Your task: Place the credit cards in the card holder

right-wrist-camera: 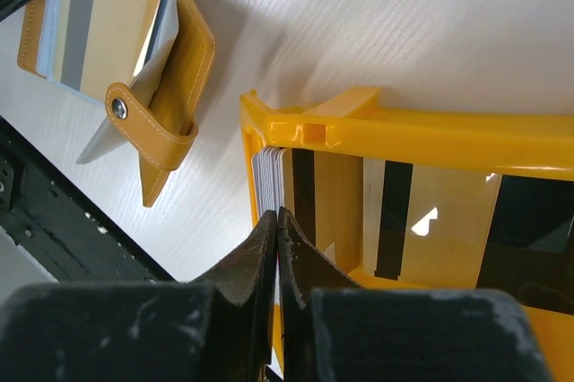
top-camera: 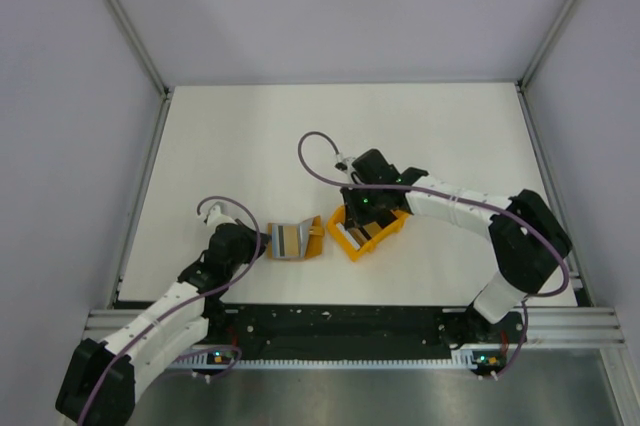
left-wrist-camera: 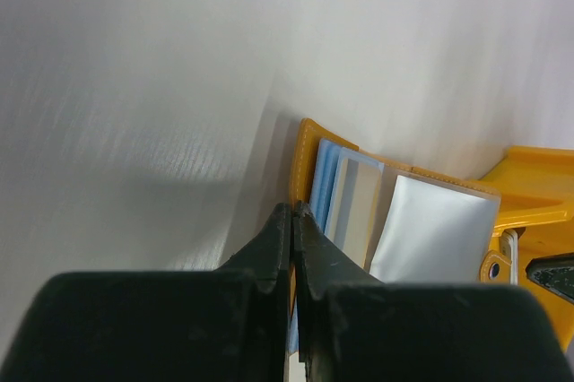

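Observation:
The tan leather card holder [top-camera: 312,245] lies open at the left-centre of the table, with grey-and-beige cards in its pocket [left-wrist-camera: 354,198]. My left gripper is shut on the holder's thin outer edge. To the right is a yellow tray [right-wrist-camera: 404,135] holding several cards. At its left end, a stack of pale card edges [right-wrist-camera: 267,180] stands against a dark-striped card [right-wrist-camera: 305,189]. Shut, with nothing seen between its fingers, my right gripper has its tips in front of those edges. Its fingers hide part of the stack.
A strap with a snap button [right-wrist-camera: 119,108] sticks out from the holder on the side facing the tray. Only a narrow gap separates holder and tray. The white table [top-camera: 240,136] is clear behind both.

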